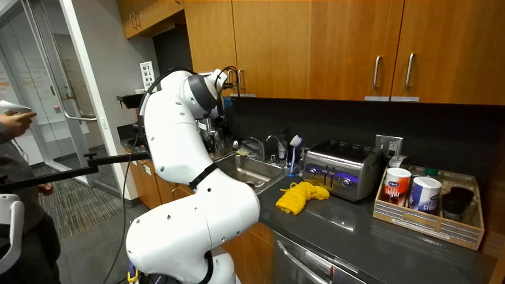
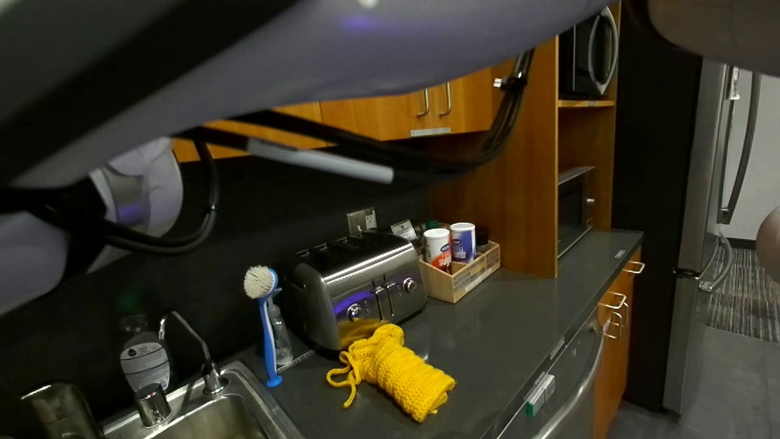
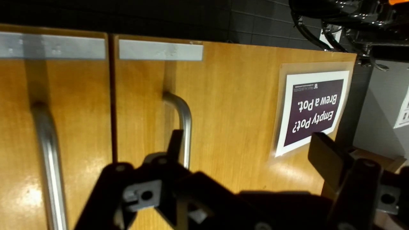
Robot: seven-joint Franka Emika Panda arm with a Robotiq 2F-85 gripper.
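In the wrist view my gripper is open, its dark fingers spread wide in front of an orange-brown wooden cabinet door [image 3: 234, 99]. A curved metal handle [image 3: 186, 126] on that door shows just beside and behind the left finger; whether they touch cannot be told. Farther left, a second metal handle [image 3: 51, 164] belongs to the neighbouring door. Between the fingers I see only the door and part of a purple sign [image 3: 316, 109]. From outside, the arm [image 1: 175, 127] reaches up to the upper cabinets, and its far end hides most of the gripper.
A yellow knitted bundle [image 1: 302, 196] lies on the dark counter [image 1: 341, 232] before a steel toaster [image 1: 343, 168]. Left of them is a sink [image 1: 248, 170]; on the right stands a box [image 1: 426, 222] with canisters. A person [image 1: 21, 189] stands at the far left.
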